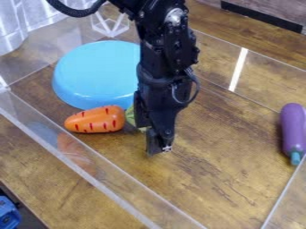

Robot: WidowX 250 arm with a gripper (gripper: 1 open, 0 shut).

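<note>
The black gripper point(156, 134) hangs low over the wooden floor at the centre, just right of an orange carrot toy point(96, 120). A pale green object point(135, 119) is partly hidden behind its fingers; whether the fingers hold it cannot be told. Behind them, at the upper left, lies a large light-blue round object point(86, 76), partly covered by the arm.
A purple eggplant toy point(293, 132) lies at the right. A clear low wall runs along the left and front. A blue object point(7, 213) sits outside it at the lower left. The floor right of and in front of the gripper is bare.
</note>
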